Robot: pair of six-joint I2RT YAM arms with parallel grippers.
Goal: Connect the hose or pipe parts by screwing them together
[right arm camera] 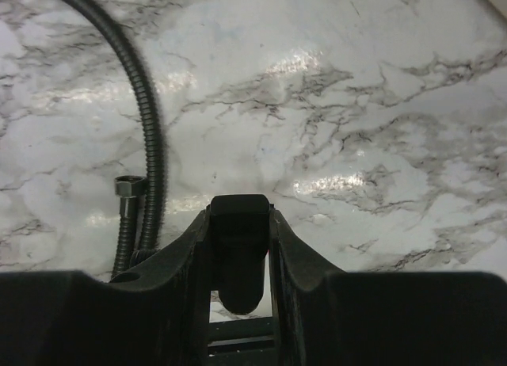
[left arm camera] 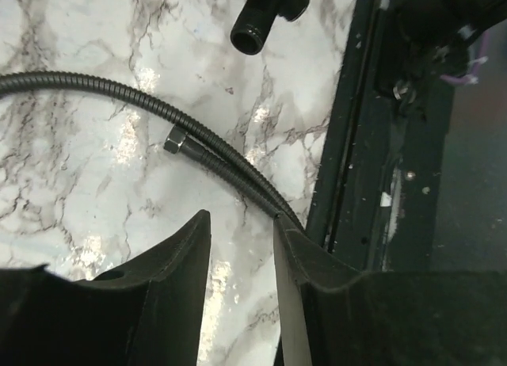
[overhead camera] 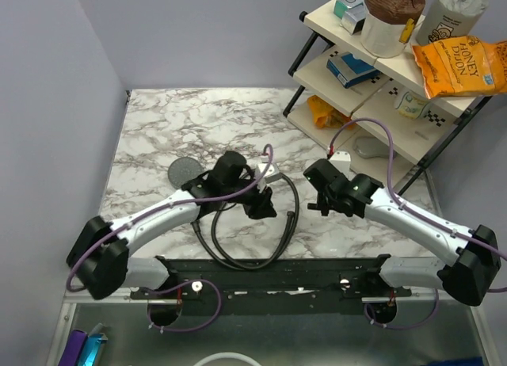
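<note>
A black corrugated hose (overhead camera: 295, 193) loops on the marble table. Its free end with a hex nut lies alongside the longer run, also seen as a nut (right arm camera: 129, 185) in the right wrist view. A round grey shower head (overhead camera: 184, 172) lies at the left. My left gripper (overhead camera: 265, 206) is above the hose near that end, empty, fingertips apart with a narrow gap. My right gripper holds a black fitting between its fingers; a black tubular fitting (left arm camera: 257, 19) also shows in the left wrist view.
A shelf unit (overhead camera: 400, 140) with bags, boxes and containers stands at the back right. The table's dark front edge (overhead camera: 253, 267) runs close below the hose. The back of the table (overhead camera: 198, 116) is clear.
</note>
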